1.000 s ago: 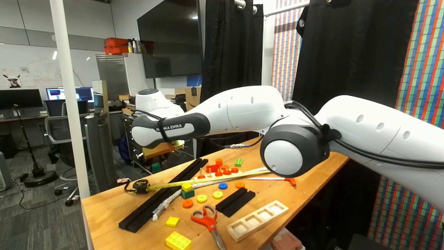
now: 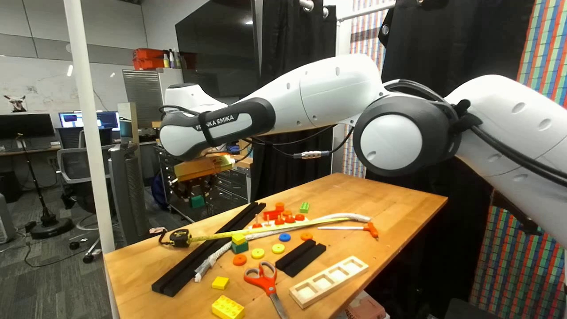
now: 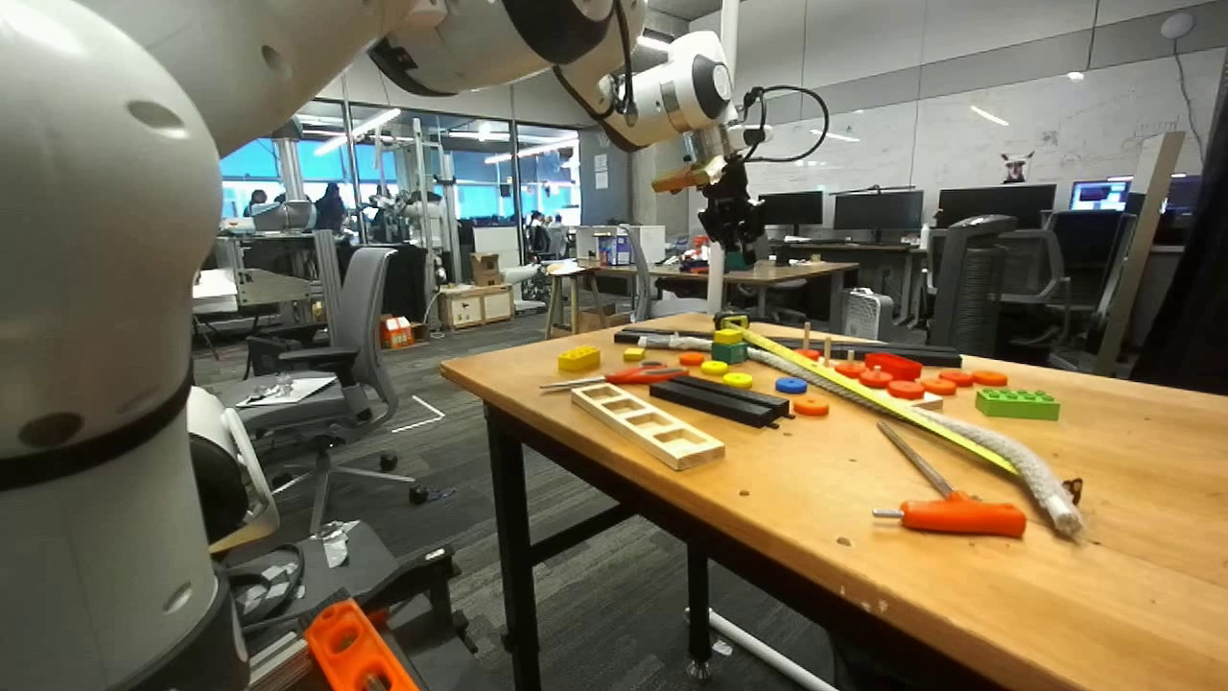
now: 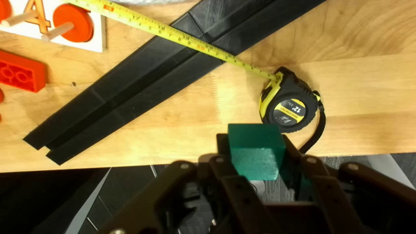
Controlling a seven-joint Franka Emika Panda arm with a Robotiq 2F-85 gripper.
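A green block (image 4: 255, 150) is clamped between the black fingers of my gripper, which is shut on it. In exterior view 1 this green block (image 2: 197, 201) hangs in the air beyond the table's far edge, under the gripper (image 2: 197, 197). The wrist view looks down past it on the table edge, with a black and yellow tape measure (image 4: 290, 103) just beyond the block. On the table, a yellow block (image 2: 238, 239) sits on another green block (image 2: 240, 247). In exterior view 2 the dark gripper (image 3: 733, 248) is raised well above the tabletop.
A long black rail (image 2: 210, 250) lies under the extended yellow tape (image 2: 276, 226). Orange scissors (image 2: 261, 277), a wooden tray (image 2: 328, 282), a short black piece (image 2: 300, 258), yellow bricks (image 2: 228, 307) and several coloured rings lie about. The right part of the tabletop (image 2: 372, 199) is mostly clear.
My arm and gripper have risen, carrying the green block higher and slightly toward the left of exterior view 1. The things on the table have not moved.
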